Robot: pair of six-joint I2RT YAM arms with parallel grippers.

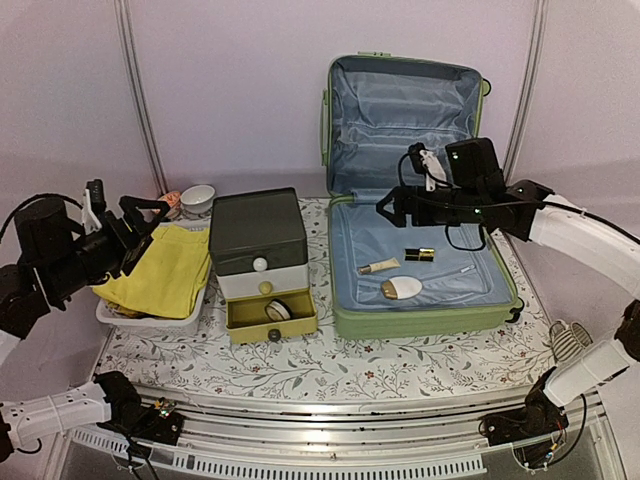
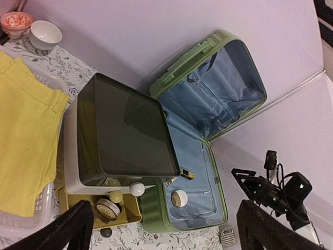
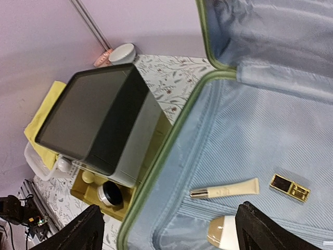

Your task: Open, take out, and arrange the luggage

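The green suitcase [image 1: 420, 322] lies open at the right with its lid [image 1: 400, 120] upright. On its blue lining are a beige tube [image 3: 226, 189], a black-and-gold item [image 3: 289, 187] and a white oval item with a brown end [image 1: 402, 288]. Over the suitcase hovers my right gripper [image 1: 388, 207], fingers apart and clear of these items. My left gripper [image 1: 148, 235] is open above the folded yellow cloth [image 1: 165, 265] in a white basket [image 1: 150, 322]. A round container [image 1: 278, 311] sits in the pulled-out yellow drawer [image 1: 240, 330] of the small cabinet [image 1: 258, 230].
Two small bowls, one white [image 1: 198, 197] and one reddish [image 1: 172, 204], stand behind the basket. At the right edge is a striped item [image 1: 568, 340]. The patterned tabletop [image 1: 330, 370] is free along the front.
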